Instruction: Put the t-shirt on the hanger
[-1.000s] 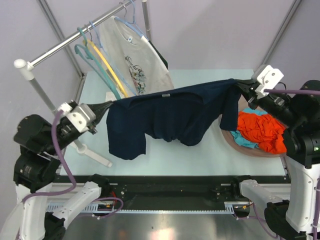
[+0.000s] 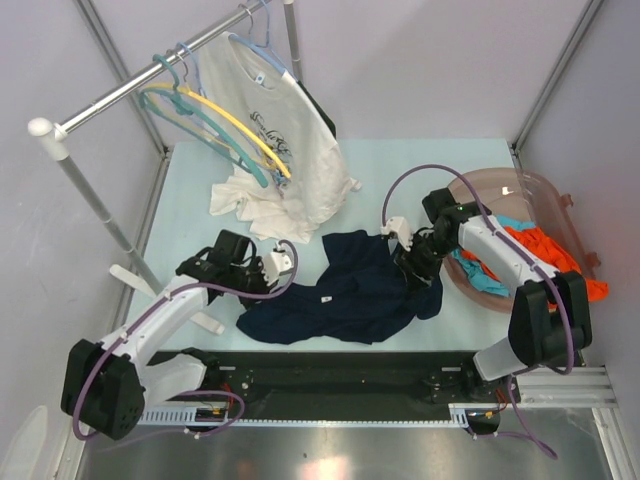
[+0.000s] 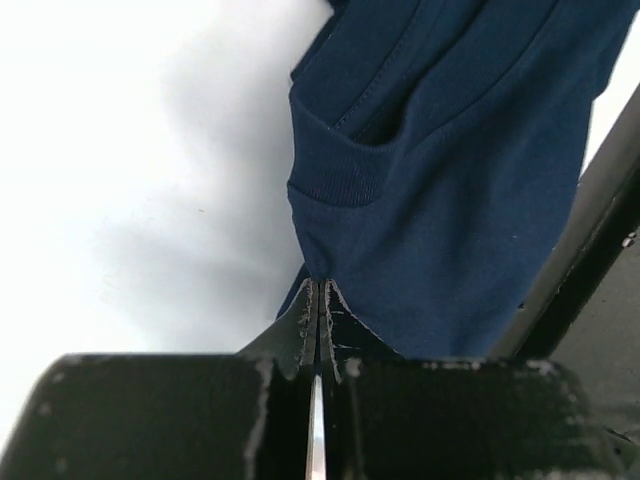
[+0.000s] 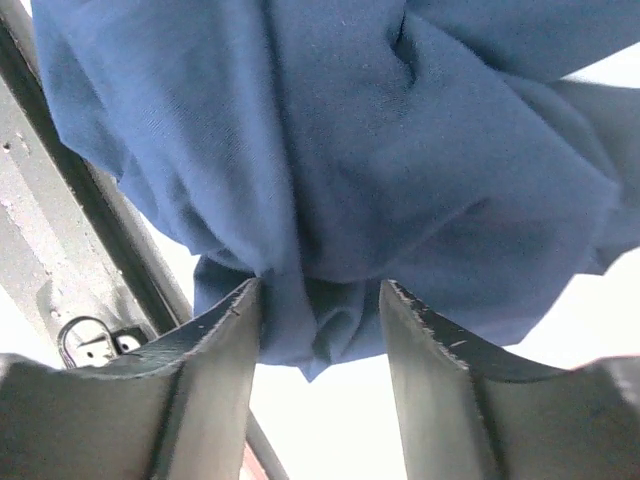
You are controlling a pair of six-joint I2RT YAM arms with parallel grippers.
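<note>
The navy t-shirt (image 2: 350, 300) lies crumpled on the pale table, its fabric filling much of both wrist views. My left gripper is shut at the shirt's left part, with its tips at a folded hem; whether cloth is between them is unclear. My right gripper is at the shirt's right part, its fingers apart over a fold of cloth. Several hangers, among them a yellow hanger (image 2: 230, 120) and teal ones, hang on the rail at upper left.
A white shirt (image 2: 280, 150) hangs from the rail, its bottom resting on the table. The rack's post (image 2: 95, 200) stands at left. A bin (image 2: 500, 190) of orange and turquoise clothes sits at the right. Bare table (image 2: 390, 170) shows at the back.
A second ago both arms held the navy shirt stretched in the air. It now lies on the table, with both grippers lowered onto it and the right one's fingers apart.
</note>
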